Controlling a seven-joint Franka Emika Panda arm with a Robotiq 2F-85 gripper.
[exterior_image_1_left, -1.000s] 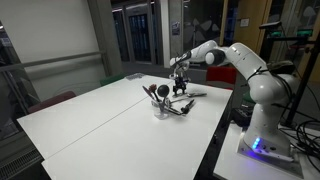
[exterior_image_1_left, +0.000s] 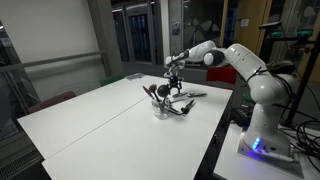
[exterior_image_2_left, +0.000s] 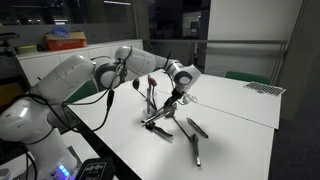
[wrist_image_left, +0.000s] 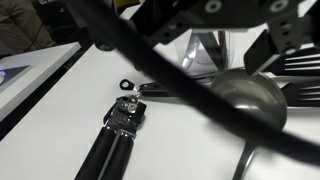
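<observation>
My gripper reaches in from the top of the wrist view. Its dark fingers stand apart, open, with no object visibly held between them. Beneath it on the white table lie a can opener (wrist_image_left: 118, 138) with black handles, a metal ladle bowl (wrist_image_left: 252, 98) and black slotted utensils (wrist_image_left: 298, 92). A clear container (wrist_image_left: 222, 42) shows partly behind the fingers. In exterior view 1 the gripper (exterior_image_1_left: 174, 78) is just beyond the utensil container (exterior_image_1_left: 160, 110), from which several handles and dark heads stick up.
Loose utensils lie around the container, among them dark ones (exterior_image_2_left: 158, 130) in exterior view 2. A black cable (wrist_image_left: 190, 90) crosses the wrist view and hides part of the table. The near left tabletop (exterior_image_1_left: 90, 140) is bare.
The gripper end has shifted slightly to the left in exterior view 1. The utensils and container look unmoved.
</observation>
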